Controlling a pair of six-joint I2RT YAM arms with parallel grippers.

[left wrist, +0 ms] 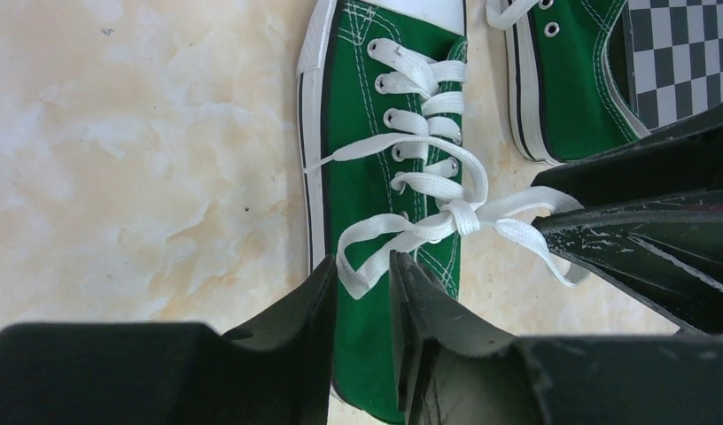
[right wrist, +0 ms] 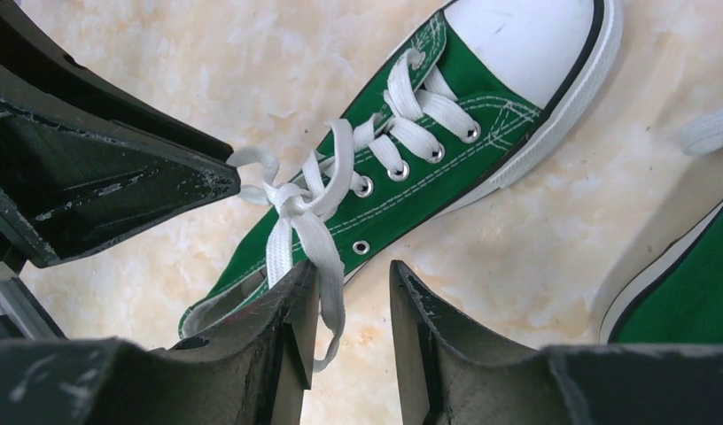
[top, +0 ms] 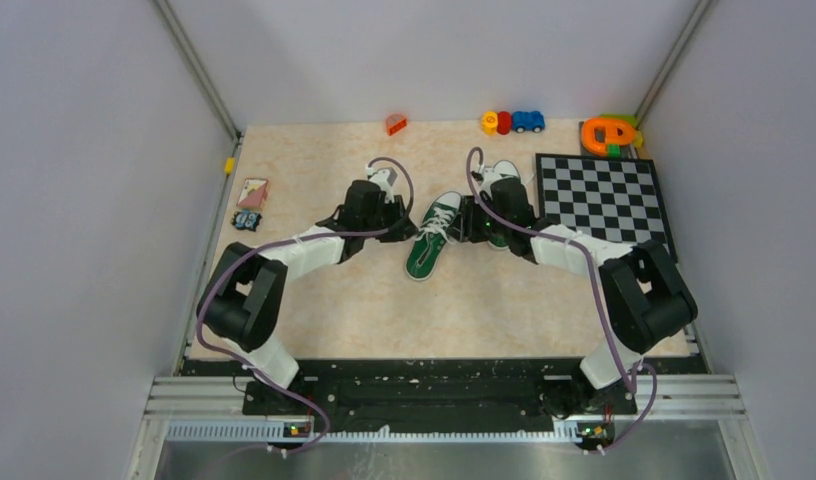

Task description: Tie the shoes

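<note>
A green shoe [top: 421, 262] with white laces lies on the table between both grippers. Its lace is crossed into a knot [left wrist: 464, 215] with a loop on either side. My left gripper is open over the shoe's side, its fingers apart and one loop [left wrist: 356, 282] near their tips. From the other side, my right gripper is open too, with lace [right wrist: 331, 297] beside one finger; whether it touches cannot be told. A second green shoe [top: 505, 172] stands behind the right gripper, partly hidden by it.
To the right lies a checkered board [top: 604, 200]. Toys line the back edge, among them a blue car [top: 527, 121] and an orange ring [top: 607, 133]. A small pink box [top: 253, 192] sits at the far left. Free table stretches in front of the shoes.
</note>
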